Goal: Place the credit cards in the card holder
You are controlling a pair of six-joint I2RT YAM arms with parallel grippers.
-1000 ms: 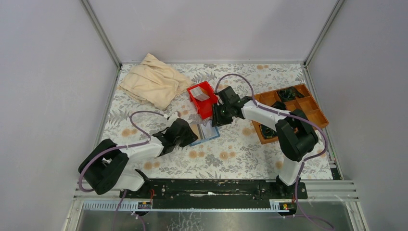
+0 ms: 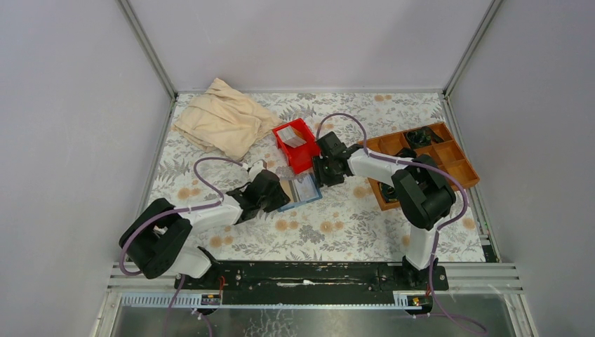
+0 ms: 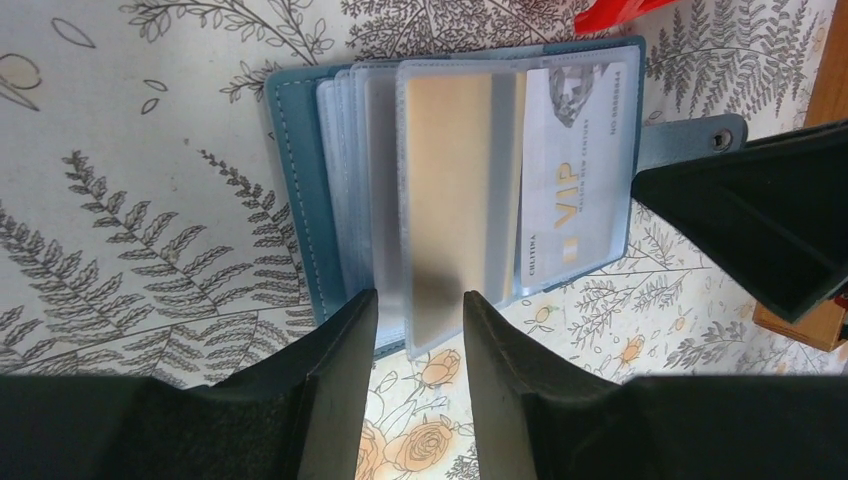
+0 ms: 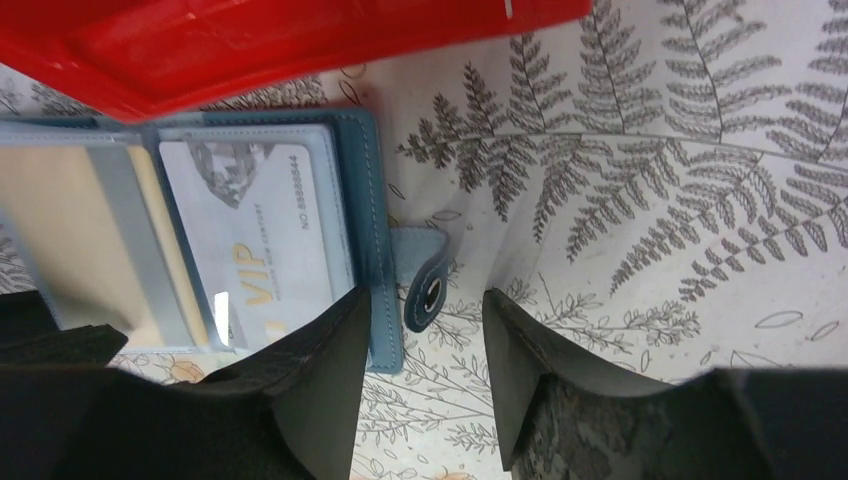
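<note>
A blue card holder (image 2: 302, 189) lies open on the table, clear sleeves holding a beige card (image 3: 450, 180) and a white VIP card (image 3: 570, 170). My left gripper is over the holder's left part, its fingertips part open at the edge of the beige card's sleeve. My right gripper stands open at the holder's right side, its fingertips either side of the small strap with a snap (image 4: 420, 270); the top view hides both fingertips.
A red tray (image 2: 298, 158) with a white item sits just behind the holder. A cream cloth (image 2: 221, 119) lies at back left, a wooden compartment box (image 2: 456, 165) at right. The table's front middle is clear.
Since a second ago both arms have shifted slightly, the right wrist a little lower in the top view and the left slightly right. The holder has moved slightly right.
</note>
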